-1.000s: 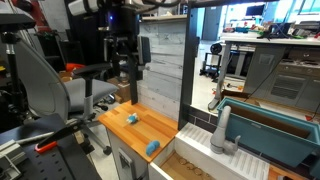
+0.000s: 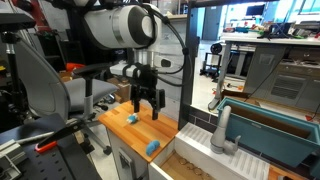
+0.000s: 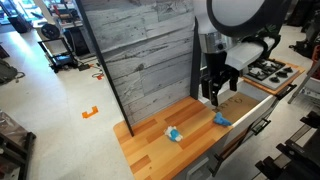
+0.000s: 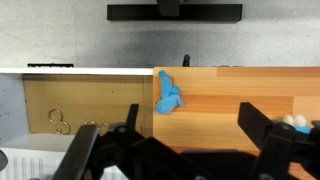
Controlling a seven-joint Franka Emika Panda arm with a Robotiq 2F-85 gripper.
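A small blue object (image 2: 153,147) lies on the wooden top, close to the edge of an open drawer. In the wrist view this blue object (image 4: 168,94) looks like a crumpled or lobed shape; I cannot tell what it is. A second item, blue and white (image 3: 173,134), rests on the same wood farther along. My gripper (image 2: 146,106) hangs above the wood, pointing down, its fingers wide apart and nothing between them. Seen from the wrist, the gripper has the first blue object below its gap, nearer the left finger.
Beside the wood is an open drawer (image 2: 192,160) with a few thin ring-like pieces (image 4: 60,122) on its bottom. A grey-white pipe-like fixture (image 2: 224,133) and a teal bin (image 2: 260,132) stand beyond it. A grey panel (image 3: 160,60) rises behind the wooden top.
The arm has come down towards the wooden top and shifted right in exterior view 1. Both blue items lie where they were.
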